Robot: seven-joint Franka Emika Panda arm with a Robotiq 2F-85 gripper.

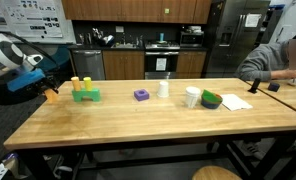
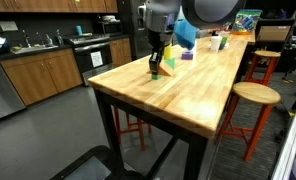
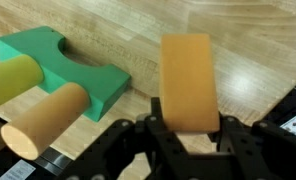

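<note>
An orange block (image 3: 188,80) is between the fingers of my gripper, which is shut on it. In exterior view 1, the orange block (image 1: 51,97) hangs at the left end of the table, left of a green block (image 1: 85,95) with cylinders standing on it. Up close, the green block (image 3: 73,75) lies to the left of my gripper, with a yellow cylinder (image 3: 13,80) and an orange-tan cylinder (image 3: 50,120) on it. Exterior view 2 shows the orange block (image 2: 167,68) beneath the arm, partly covering the things behind it.
Farther right along the wooden table (image 1: 148,117) are a purple block (image 1: 141,95), white cups (image 1: 192,97), and a green bowl (image 1: 211,99) with things in it. The table's middle front is bare. A person (image 1: 273,65) sits at the far right.
</note>
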